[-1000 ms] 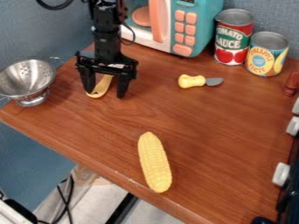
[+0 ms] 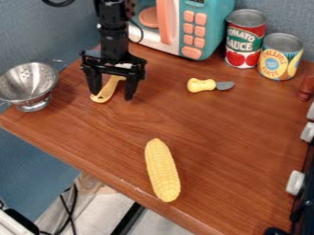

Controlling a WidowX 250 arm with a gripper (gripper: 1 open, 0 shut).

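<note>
My black gripper (image 2: 113, 84) hangs low over the back left of the wooden table, straddling a flat yellow utensil (image 2: 103, 95) that lies on the tabletop. Its two fingers stand apart on either side of the utensil; whether they touch it I cannot tell.
A metal colander (image 2: 28, 84) sits at the left edge. Behind are a toy microwave (image 2: 190, 27), a tomato can (image 2: 243, 41) and another can (image 2: 280, 57). A small spreader (image 2: 203, 85), a corn cob (image 2: 162, 170) and a red bottle (image 2: 307, 88) lie or stand around. The table's middle is clear.
The gripper has shifted very slightly; otherwise nothing visibly differs.
</note>
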